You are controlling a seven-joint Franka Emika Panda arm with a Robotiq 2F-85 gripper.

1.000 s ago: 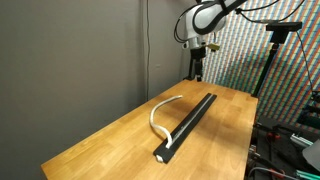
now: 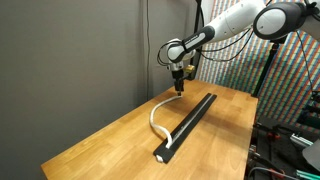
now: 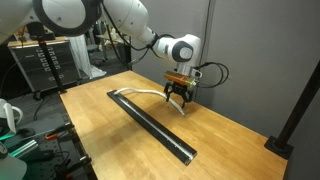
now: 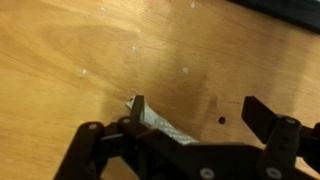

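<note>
A curved white strip (image 2: 153, 116) lies on the wooden table beside a long black bar (image 2: 192, 124). Low over the strip's far end hangs my gripper (image 2: 179, 93), its fingers open. In the wrist view, the strip's tip (image 4: 152, 117) pokes out at the bottom, nearer the left finger (image 4: 100, 145) than the right one. Bare wood shows across the rest of the gap, so nothing is gripped. Whether the fingertips touch the table cannot be told. The black bar also crosses the top right corner of the wrist view.
A grey wall panel (image 2: 90, 70) runs along the table's side, close to the gripper. In exterior view 2, the white strip lies on the wood (image 3: 235, 135) between the bar and that wall. Loose cables (image 3: 218, 75) loop from the arm.
My gripper has come down and leftward in exterior view 1, from well above the table to just over the strip's far end. Strip and bar lie unmoved.
</note>
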